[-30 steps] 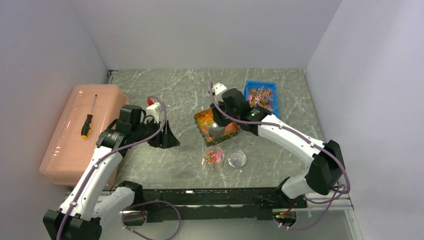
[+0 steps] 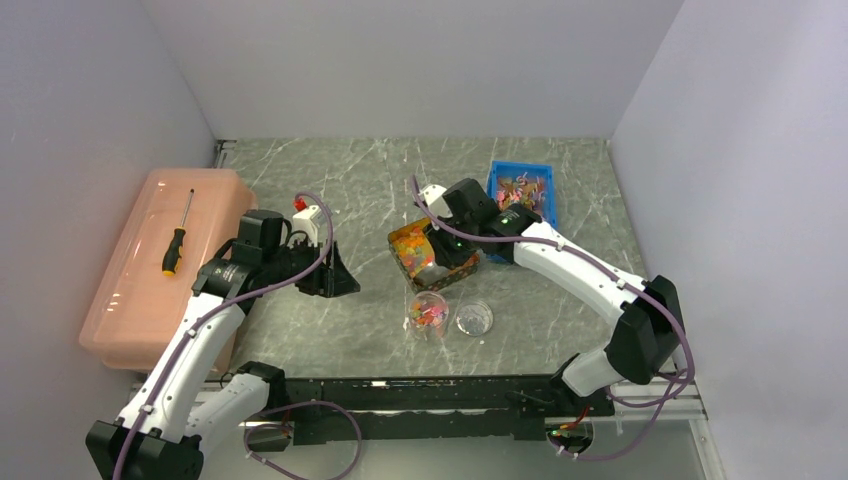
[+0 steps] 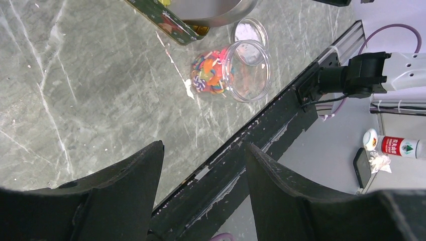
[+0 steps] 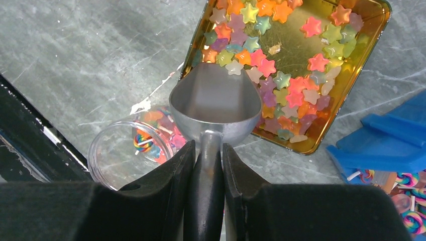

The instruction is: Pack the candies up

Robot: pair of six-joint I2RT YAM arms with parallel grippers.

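My right gripper is shut on the handle of a metal scoop point(image 4: 216, 95). The scoop's bowl is over the near-left part of the gold tray point(image 4: 387, 15), which holds many star-shaped candies point(image 4: 296, 85). No candy shows on the visible inside of the scoop; its tip meets the stars in the picture, and whether it touches them I cannot tell. A clear jar point(image 3: 251, 70) with colourful candies point(image 3: 208, 73) in its bottom stands in front of the tray. Over the left of the table my left gripper is open and empty.
The clear lid point(image 2: 474, 318) lies right of the jar. A blue bin point(image 2: 552, 190) of lollipops stands at the back right, with a blue scoop point(image 4: 387, 135) by it. A screwdriver point(image 2: 175, 245) rests on the pink box point(image 2: 130, 270). Table between left gripper and tray is bare.
My right gripper has shifted slightly over the tray, and the scoop has turned with its bowl moving a little left. The left arm, jar and lid have stayed put.
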